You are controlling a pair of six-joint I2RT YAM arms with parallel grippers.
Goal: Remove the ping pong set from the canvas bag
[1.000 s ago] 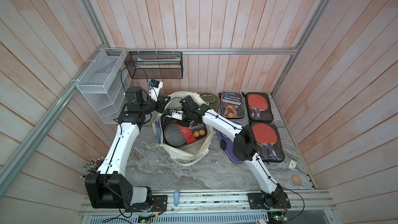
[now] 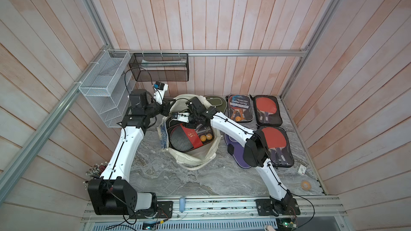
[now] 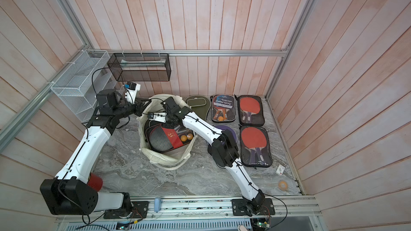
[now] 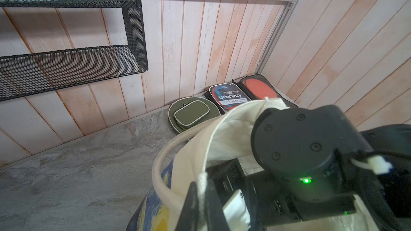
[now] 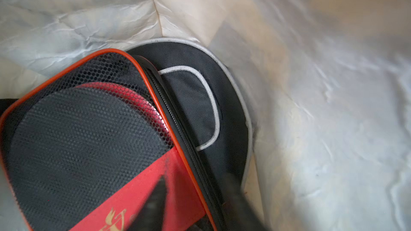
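Note:
The white canvas bag (image 2: 194, 161) stands open on the table. Inside lies a ping pong case (image 5: 85, 145) with orange-red piping, mesh and a red band, showing a dark paddle and orange balls. Partly under it is a black rounded case (image 5: 231, 102) with grey trim. My right gripper reaches into the bag; its blurred fingers stand apart over the red-banded case's zipped edge. Whether they touch it I cannot tell. My left gripper is shut on the bag's rim (image 4: 201, 179), with the cloth between its fingers.
Right of the bag lie a green case (image 3: 198, 106), a Deerway set (image 3: 223, 107), two red paddle sets (image 3: 250, 110) and a purple case (image 2: 241, 158). A black wire basket (image 2: 158, 67) hangs behind. Table in front of the bag is clear.
The right arm has shifted very slightly within the bag. The left arm, the bag and the cases look unmoved.

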